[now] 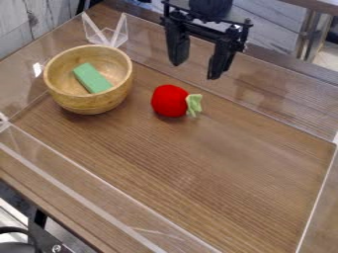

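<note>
My gripper point(201, 54) hangs at the upper middle of the camera view, open, with its two dark fingers pointing down and nothing seen between them. Below it and a little to the left, a red round object point(169, 100) with a pale green leafy tip rests on the wooden table. To the left stands a yellow bowl point(106, 100) with a green block point(90, 77) inside it.
The wooden table point(199, 188) is otherwise bare across the middle, front and right. A clear plastic object with two prongs point(109, 32) is near the back left edge. A dark cable or part point(20, 237) shows at the bottom left corner.
</note>
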